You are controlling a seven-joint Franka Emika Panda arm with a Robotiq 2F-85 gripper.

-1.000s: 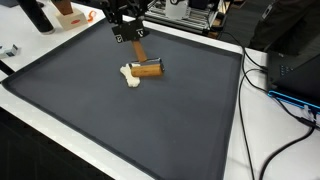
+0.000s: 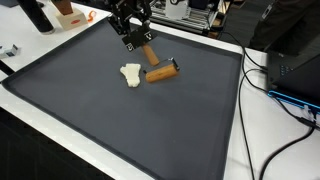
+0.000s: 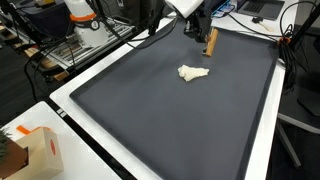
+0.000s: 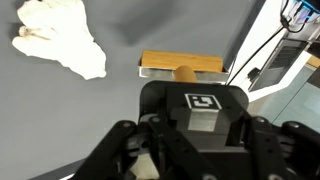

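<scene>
A wooden T-shaped tool [image 2: 161, 73] hangs below my gripper [image 2: 141, 42], its handle [image 2: 150, 54] rising into the fingers. The gripper is shut on that handle. From the wrist view, the tool's wooden bar [image 4: 183, 61] lies crosswise beyond the fingers, with a thin pale strip along one edge; the gripper body hides most of the handle. A crumpled white cloth [image 2: 131, 74] lies on the dark mat, just left of the tool and apart from it in exterior view 1. The same cloth [image 3: 193, 72] shows in exterior view 2. Whether the bar touches the mat, I cannot tell.
The grey mat [image 2: 150, 125] is bare toward the front and on both sides. A dark device with a blue light [image 2: 295, 100] and cables stand off its right side. Wooden blocks [image 2: 70, 16] sit beyond the back left edge.
My gripper has moved right and slightly toward the front in exterior view 1, carrying the tool with it. The bar has come away from in front of the cloth, which now shows fully.
</scene>
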